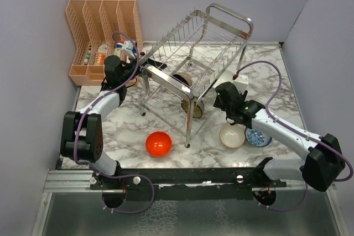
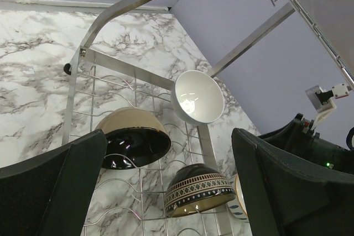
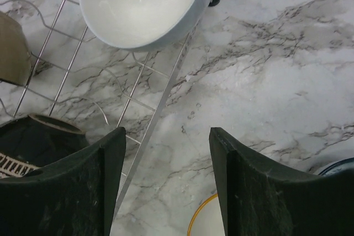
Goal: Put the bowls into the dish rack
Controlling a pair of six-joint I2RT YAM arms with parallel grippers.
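Observation:
The metal dish rack holds a beige-and-black bowl, a patterned dark bowl and a white bowl on its lower tier. My left gripper is open at the rack's upper left, overlooking those bowls. My right gripper stands open on the right side, beside the white bowl. On the table in front lie a red bowl, a cream bowl and a blue-patterned bowl.
A peach-coloured plastic compartment organiser with small items stands at the back left. Walls close in the table at both sides and the back. The marble is clear at the front left and far right.

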